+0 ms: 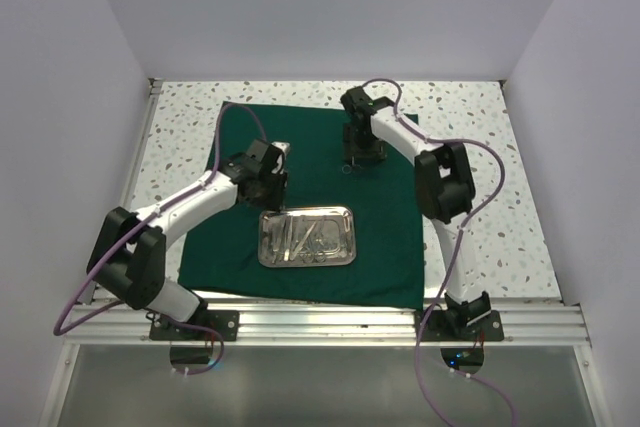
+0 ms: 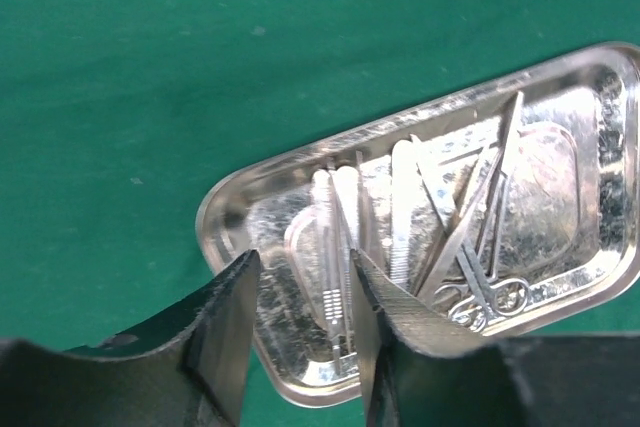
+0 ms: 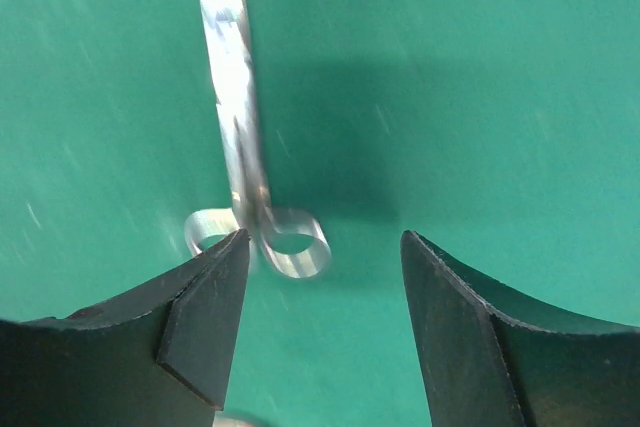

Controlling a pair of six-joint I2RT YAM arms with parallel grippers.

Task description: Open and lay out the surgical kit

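The steel tray [image 1: 306, 211] lies on the green cloth, holding several instruments. In the left wrist view, pale-handled blades [image 2: 402, 207] lie beside crossed scissors or clamps [image 2: 478, 247] inside the tray rim [image 2: 440, 107]. My left gripper hovers over the tray's left end, part open, its fingertips apart above the instruments and nothing visibly gripped. Scissors [image 3: 232, 87] rest on the cloth in the right wrist view, finger loops toward me. My right gripper is open just above the loops, which lie near its left finger. In the top view that arm partly hides the scissors [image 1: 347, 168].
The green cloth [image 1: 385, 237] is bare to the right of the tray and along its back left. A speckled table [image 1: 490, 187] surrounds it. A small pale object [image 3: 235, 422] peeks in at the bottom of the right wrist view, too cut off to tell.
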